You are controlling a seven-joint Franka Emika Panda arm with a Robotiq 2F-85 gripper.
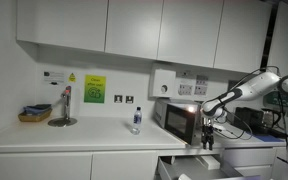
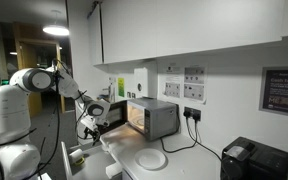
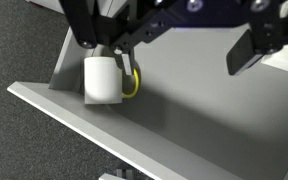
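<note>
A white mug [image 3: 103, 80] with a yellow handle [image 3: 132, 82] is inside the open grey drawer [image 3: 199, 105], close to its front wall in the wrist view. Above the drawer, my gripper stands open. One of its fingers [image 3: 122, 62] overlaps the mug's handle side in that view; whether they touch, I cannot tell. The other finger lies well off to the right, over bare drawer floor. From the side, the gripper [image 1: 207, 145] shows near the counter edge, over the drawer [image 1: 189, 170].
A microwave [image 1: 176, 118] stands on the counter behind the arm, with a white plate [image 2: 150, 158] beside it. A black toaster [image 2: 256, 160] is farther along. Left of the microwave, a bottle [image 1: 137, 121] stands on the counter [image 1: 94, 133], with a basket and a tap farther left.
</note>
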